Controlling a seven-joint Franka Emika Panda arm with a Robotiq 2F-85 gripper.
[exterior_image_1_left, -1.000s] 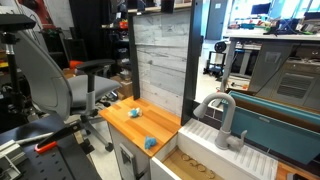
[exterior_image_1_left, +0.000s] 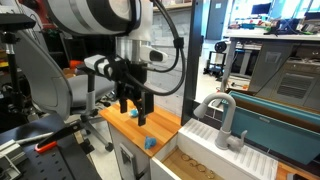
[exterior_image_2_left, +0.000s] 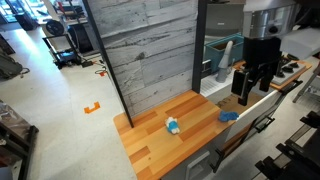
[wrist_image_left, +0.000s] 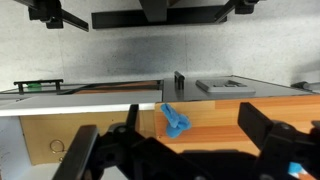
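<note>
My gripper (exterior_image_1_left: 130, 108) stands open above the wooden counter (exterior_image_1_left: 163, 125), nothing between its fingers. Below it, near the counter's front edge, lies a small crumpled blue thing (exterior_image_1_left: 150, 143); in the wrist view this blue thing (wrist_image_left: 174, 121) shows ahead of the dark fingers, slightly right of centre. A second small thing, blue and white (exterior_image_2_left: 173, 126), rests farther along the counter, apart from the gripper. At the right edge of the wrist view a bit of blue (wrist_image_left: 294, 168) peeks in.
An open drawer (exterior_image_1_left: 190, 165) and a sink tap (exterior_image_1_left: 225, 115) are beside the counter. A grey wood-look panel (exterior_image_2_left: 155, 55) rises behind it. Bare counter surface lies between the two blue things.
The arm has come down into view from above, and the gripper is now low over the counter. Both blue things lie where they were.
</note>
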